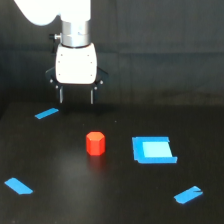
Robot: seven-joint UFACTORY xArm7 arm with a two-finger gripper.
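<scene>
A red hexagonal block (95, 143) sits alone on the black table, left of centre. To its right lies a white square (156, 150) framed in blue tape (151, 138). High above and behind the block hangs my gripper (77, 97), its two thin fingers (61, 92) spread well apart. Nothing shows between them, and they are clear of the block.
Strips of blue tape mark the table at the back left (47, 113), front left (18, 186) and front right (188, 195). A dark curtain (150, 60) closes off the back. The table around the block is clear.
</scene>
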